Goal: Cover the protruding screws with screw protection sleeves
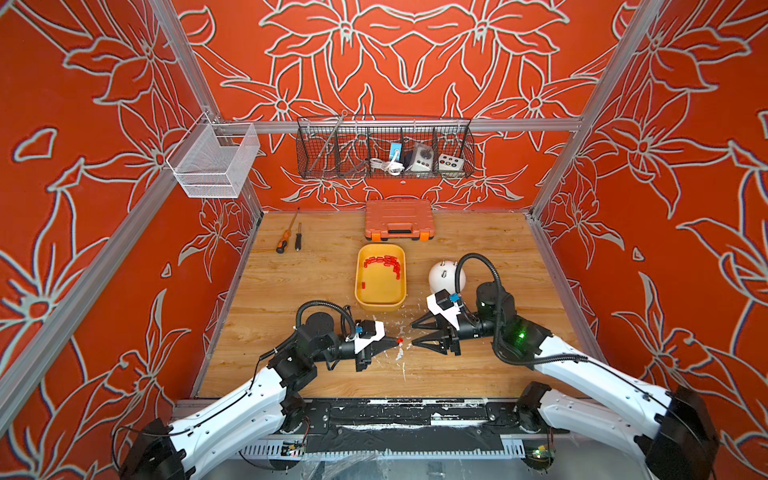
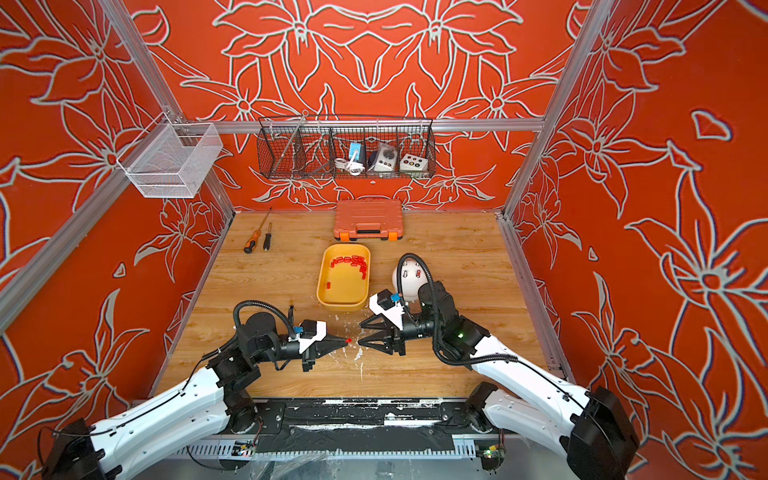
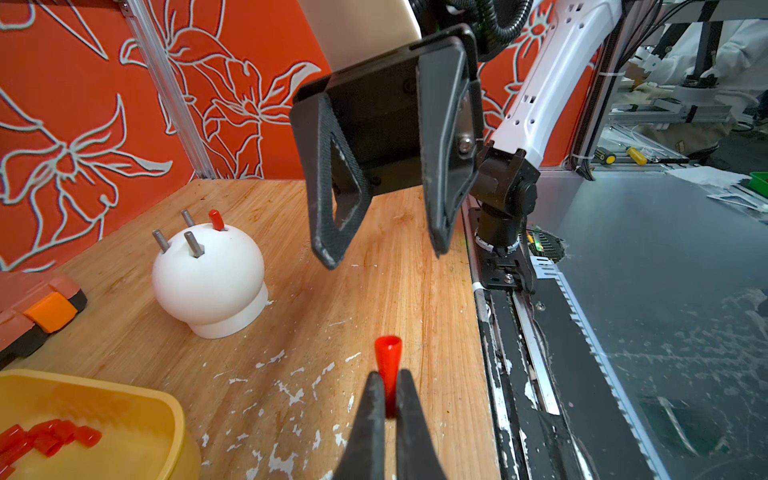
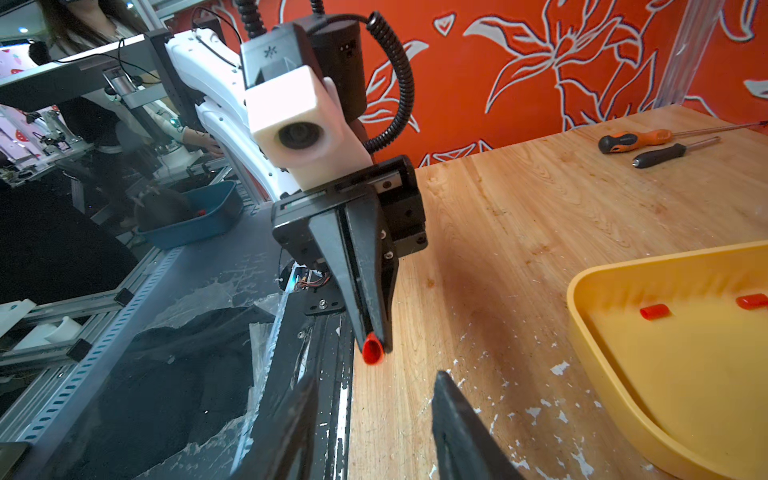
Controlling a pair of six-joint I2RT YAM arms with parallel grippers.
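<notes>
A red sleeve (image 3: 389,349) sticks out from the tips of my left gripper (image 1: 395,343), which is shut on it. In the right wrist view the sleeve's hollow end (image 4: 373,349) faces my right gripper. That gripper stands open, its empty fingers (image 3: 334,200) a short gap away from the sleeve. The white ball-shaped base (image 3: 209,276) holds several upright screws; bare grey ones (image 3: 194,245) show, and one wears a red sleeve (image 3: 217,220). More red sleeves (image 1: 385,261) lie in the yellow tray (image 1: 359,280).
Behind the tray is an orange tool case (image 1: 400,217). Two screwdrivers (image 1: 285,236) lie at the back left of the table. White scuff marks cover the wood below the tray. The table's right side holds the white base.
</notes>
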